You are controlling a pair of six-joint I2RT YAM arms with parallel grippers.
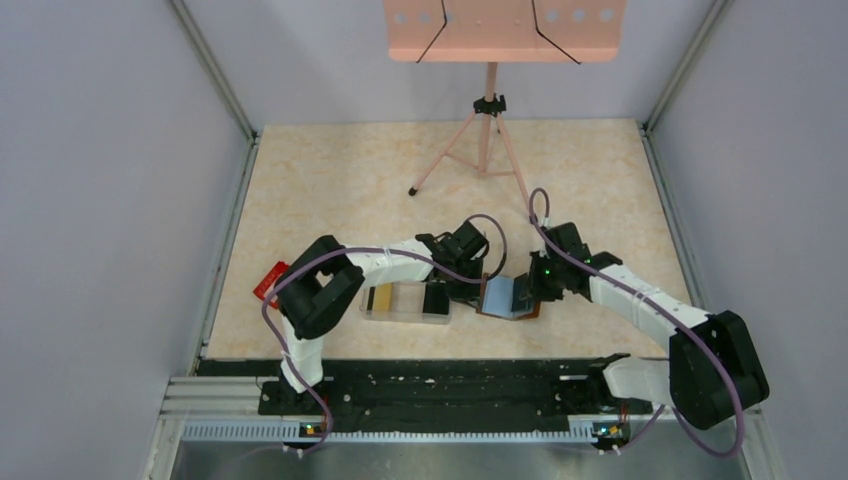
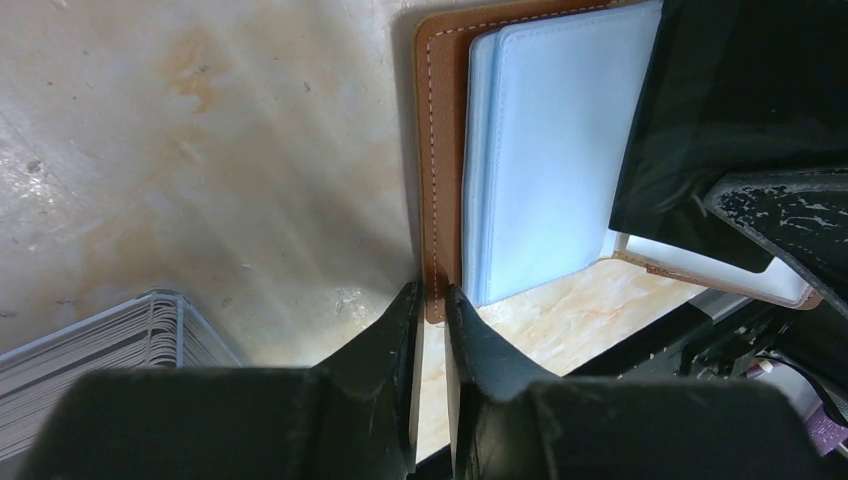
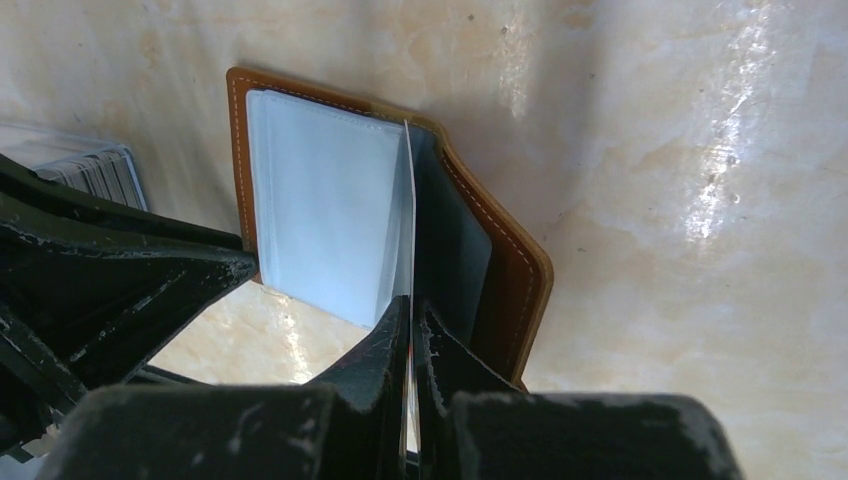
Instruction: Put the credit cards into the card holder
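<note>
The card holder (image 1: pixel 494 300) lies open on the table, a brown stitched cover with pale clear sleeves (image 2: pixel 560 150). My right gripper is shut on a thin black card, which appears almost edge-on in the right wrist view. This card stands over the sleeves near the holder's right side; whether its lower edge is inside a sleeve cannot be told. At the holder's left edge, my left gripper is narrowly open, its fingertips either side of the brown cover's near corner.
A clear box (image 1: pixel 405 319) holding a gold card (image 1: pixel 382 298) and a black card (image 1: pixel 436 299) sits left of the holder, partly beneath the left arm. Farther left lies a red item (image 1: pixel 268 280). A pink tripod stand (image 1: pixel 490 150) rises at the back.
</note>
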